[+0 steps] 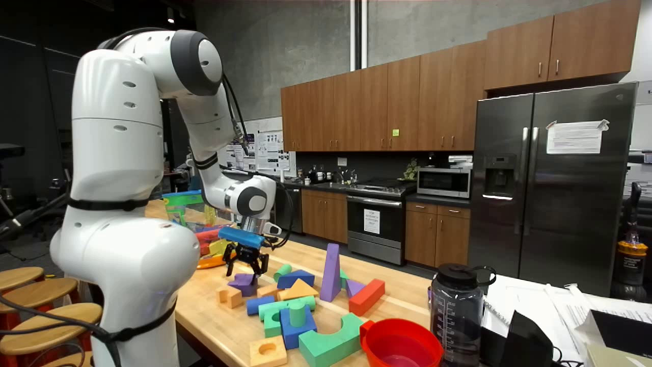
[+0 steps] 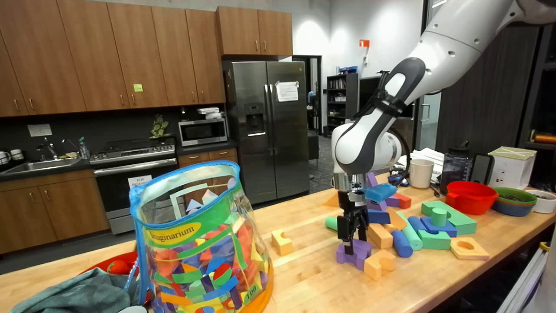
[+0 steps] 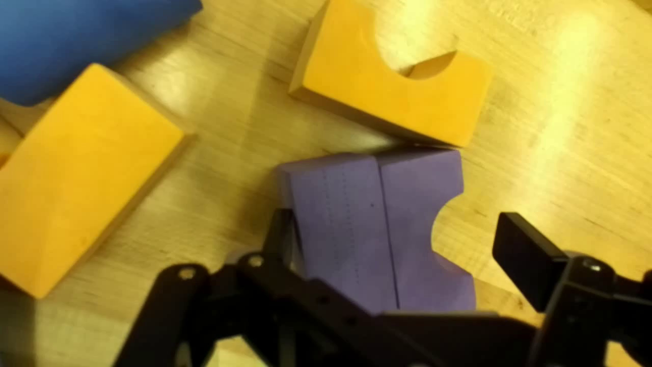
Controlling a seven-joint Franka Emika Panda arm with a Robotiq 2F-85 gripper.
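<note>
Two purple blocks lie side by side under my gripper: a plain-topped purple block and a purple block with a curved notch. My gripper stands open over them, one finger close to the plain block's left side, the other out past the notch. Whether the left finger touches the block I cannot tell. The gripper's own body hides the blocks' near ends. In exterior view 2 the purple pair rests on the table below the fingers. Close to the pair's far end lies a notched orange block.
An orange block and a blue cylinder lie to the left in the wrist view. Several other blocks crowd the table, with a red bowl beyond. A clear bag of blocks stands at the other side, with one notched yellow-orange block on the tabletop between.
</note>
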